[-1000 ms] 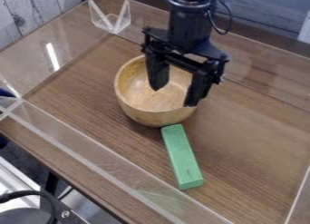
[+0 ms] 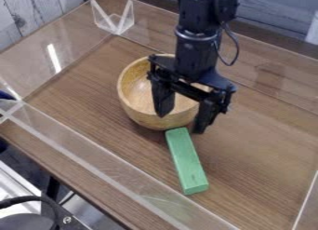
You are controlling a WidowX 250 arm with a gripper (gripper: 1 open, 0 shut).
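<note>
The black robot arm reaches down from the top centre, with its open gripper (image 2: 188, 101) low over a light wooden bowl (image 2: 132, 83), hiding much of the bowl's right side. Nothing clearly shows held between the fingers. A green rectangular block (image 2: 187, 161) lies on the wooden table (image 2: 74, 103) just below the bowl, in front of the gripper.
A clear plastic piece (image 2: 113, 15) stands at the upper left. A clear strip runs along the lower left, with black cable at the bottom left corner. The table to the right and left is mostly free.
The gripper has moved forward, down the view toward the green block, and now covers more of the bowl's front. The bowl and block look unmoved.
</note>
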